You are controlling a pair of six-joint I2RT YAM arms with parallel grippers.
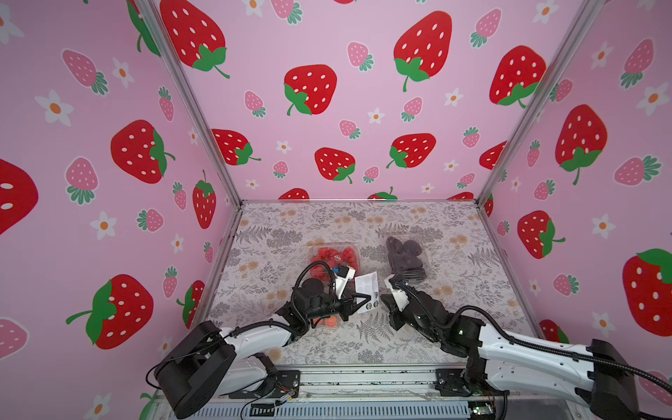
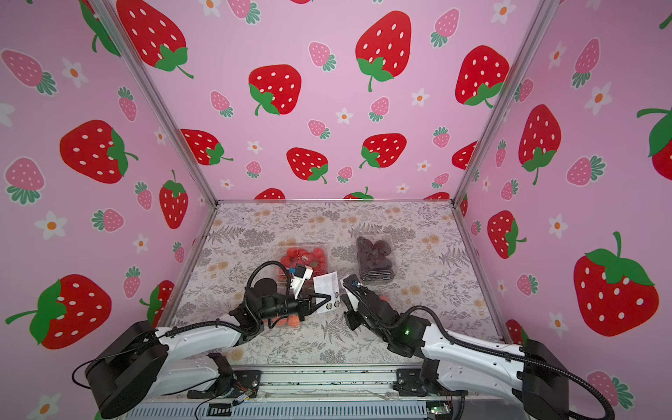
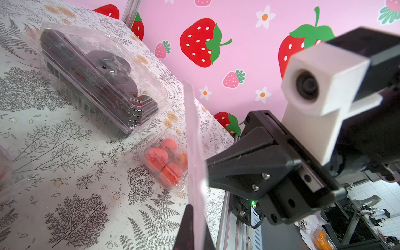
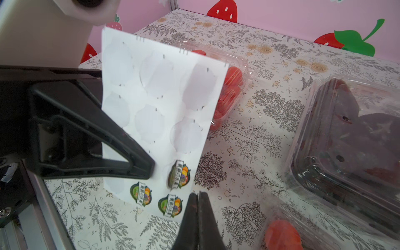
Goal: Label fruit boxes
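Observation:
My left gripper is shut on a white backing sheet [image 4: 158, 83], which it holds upright above the table. Three round fruit stickers show near the sheet's lower edge: an upper sticker [image 4: 179, 174], a left sticker [image 4: 140, 193] and a lower sticker [image 4: 170, 205]. The upper one seems to stand slightly off the sheet. Just right of the sheet's edge, the right gripper is shut with nothing between its fingers, and the stickers lie outside them. In the left wrist view the sheet appears nearly edge-on, hiding part of the right gripper's tip.
A clear box of red fruit [image 1: 336, 252] stands behind the left arm, and a box of dark fruit [image 1: 406, 255] stands behind the right. One small box of orange-red fruit [image 3: 166, 160] sits near the right arm; another small box [image 2: 290, 320] lies under the left. Open table lies behind.

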